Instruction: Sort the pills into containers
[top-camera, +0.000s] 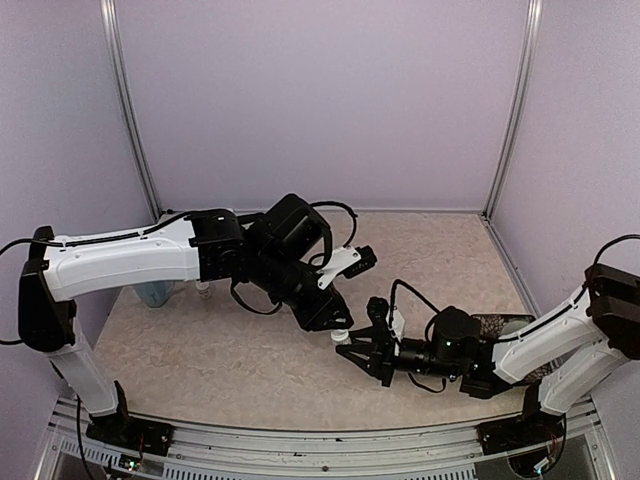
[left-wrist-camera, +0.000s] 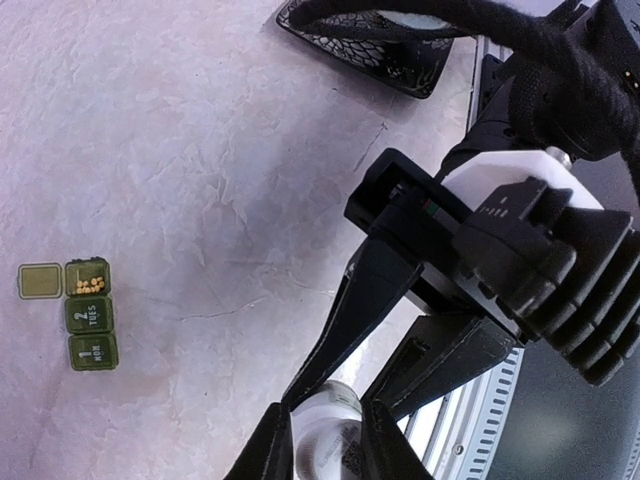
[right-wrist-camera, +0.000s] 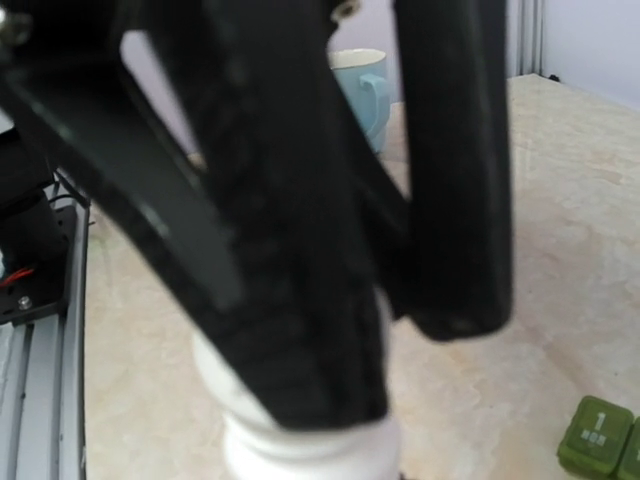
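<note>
A white bottle (top-camera: 341, 338) is clasped by my right gripper (top-camera: 349, 350), shut on it, near the middle of the table. My left gripper (top-camera: 334, 323) reaches down over its top. In the left wrist view, that gripper's fingers (left-wrist-camera: 265, 446) stand apart on either side of the round white top (left-wrist-camera: 330, 412); the right wrist view has one finger in front of it. A green pill organizer (left-wrist-camera: 92, 342) lies on the table, one compartment open with yellowish pills (left-wrist-camera: 90, 286) inside and its lid (left-wrist-camera: 40, 281) folded out. The bottle's contents are hidden.
A dark mesh basket (left-wrist-camera: 385, 62) sits at the right, partly behind my right arm. At the back left are a light blue mug (right-wrist-camera: 364, 88) and a small white bottle (top-camera: 204, 290). The front of the table is clear.
</note>
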